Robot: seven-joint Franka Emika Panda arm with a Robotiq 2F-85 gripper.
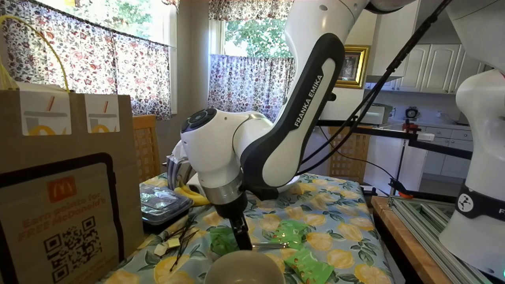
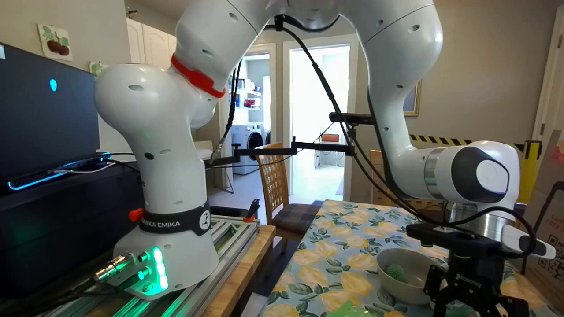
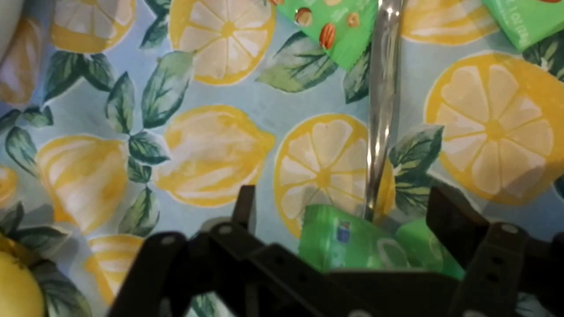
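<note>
My gripper stands open low over the table, one finger [image 3: 244, 208] on each side of a crumpled green packet [image 3: 338, 237]. A long metal handle [image 3: 381, 105] runs away from that packet between the fingers; its other end is hidden beneath the green. In exterior view 1 the gripper [image 1: 242, 236] reaches down just right of the same packet [image 1: 222, 240], behind the beige bowl [image 1: 244, 269]. Whether the fingers touch the packet, I cannot tell. Exterior view 2 shows a green spiky ball [image 2: 395, 272] inside that bowl.
Two more green packets, one nearer [image 1: 310, 267] and one farther [image 1: 289, 232], lie to the right. Bananas [image 1: 193, 195], a clear lidded container [image 1: 163, 204] and a tall paper bag [image 1: 71, 189] stand on the left. The tablecloth's right side is otherwise clear.
</note>
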